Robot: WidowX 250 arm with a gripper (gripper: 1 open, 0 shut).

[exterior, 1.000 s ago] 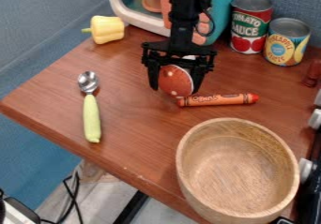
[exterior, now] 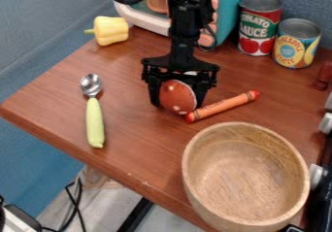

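The black gripper (exterior: 180,85) is low over the middle of the wooden table, around a red round object (exterior: 178,98); whether its fingers grip it is hard to tell. An orange crayon (exterior: 223,106) lies diagonally beside the object, to the right. A wooden bowl (exterior: 246,178) sits at the front right. A spoon with a pale green handle (exterior: 95,121) lies to the left.
A yellow bell pepper (exterior: 109,30) is at the back left. A tomato can (exterior: 258,22) and a second can (exterior: 297,44) stand at the back right. The table (exterior: 58,100) has free room at the left.
The gripper and red object have shifted left and slightly toward the front. The crayon has turned from nearly level to diagonal, its right end farther back.
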